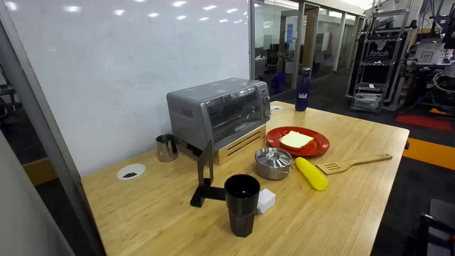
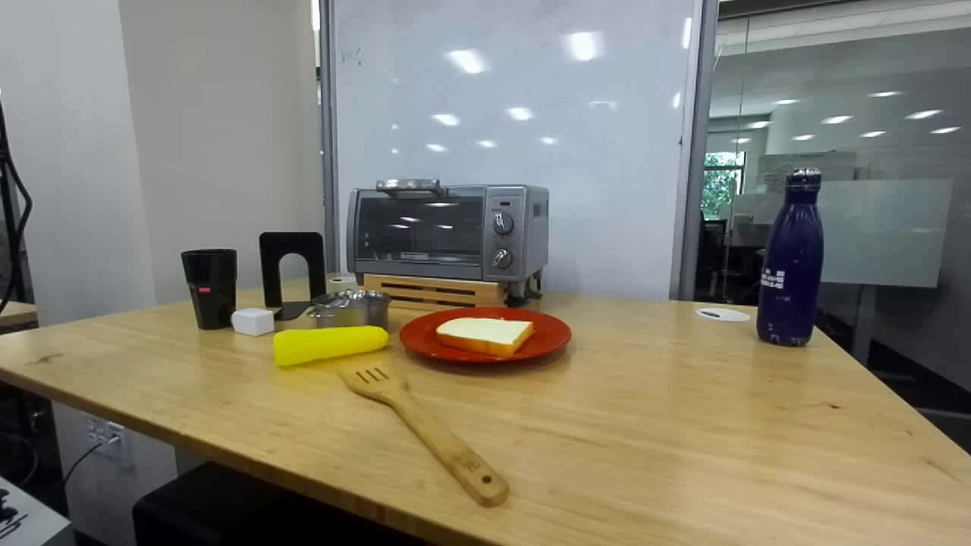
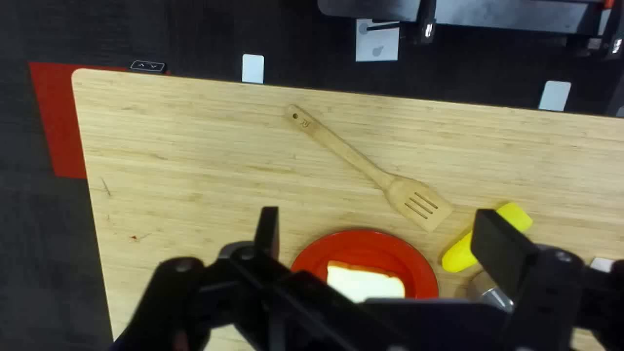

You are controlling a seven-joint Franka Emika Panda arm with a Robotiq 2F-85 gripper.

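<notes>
Only the wrist view shows my gripper, high over the table with its fingers wide apart and nothing between them. Below it, partly hidden by the gripper body, a slice of bread (image 3: 363, 283) lies on a red plate (image 3: 351, 239). A wooden spatula (image 3: 358, 161) rests flat, its slotted head toward the plate. The yellow elongated object (image 3: 459, 255) is partly covered by one finger. In exterior view 1 a lidded steel pot (image 1: 273, 164) stands beside the plate, and a grey toaster oven (image 1: 215, 113) with a closed glass door sits on a wooden stand behind.
A black cup (image 1: 241, 204), a white block (image 1: 266, 200) and a black bookend (image 1: 204, 175) crowd the near side in exterior view 1. The steel pitcher (image 1: 166, 148) stands by the oven. A blue bottle (image 2: 790, 264) is upright at the right in exterior view 2; clear table surrounds the spatula.
</notes>
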